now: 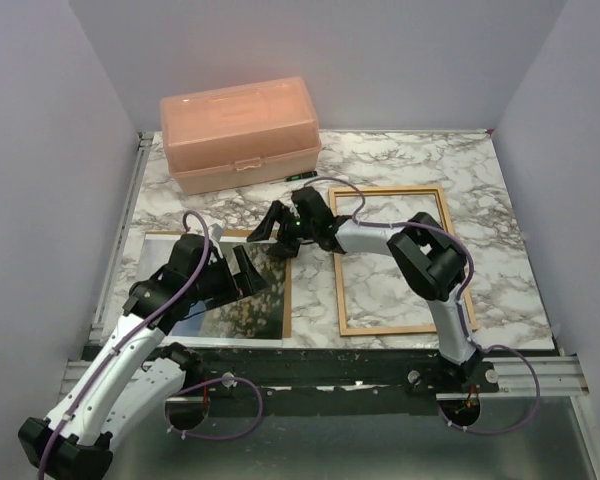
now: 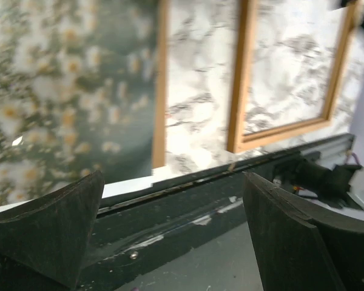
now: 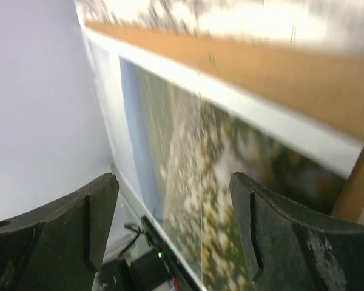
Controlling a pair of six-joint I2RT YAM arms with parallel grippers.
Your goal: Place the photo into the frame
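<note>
A photo (image 1: 250, 320) of pale flowers on a dark green ground, edged in white, lies on a brown backing board (image 1: 288, 300) at the table's left side. Over its right half hangs my left gripper (image 1: 248, 272), open with nothing between its fingers. My right gripper (image 1: 264, 226) stands open near the board's back edge. In the right wrist view the photo (image 3: 188, 145) shows between and beyond the open fingers, with a brown strip of board past its white edge. An empty wooden frame (image 1: 390, 330) lies flat to the right. My arms hide parts of the photo and frame.
A pink lidded box (image 1: 242, 130) stands at the back left, with a dark green marker (image 1: 301, 177) beside it. Marble tabletop is bare at the back right (image 1: 400, 155). A dark rail (image 1: 310, 366) runs along the front edge.
</note>
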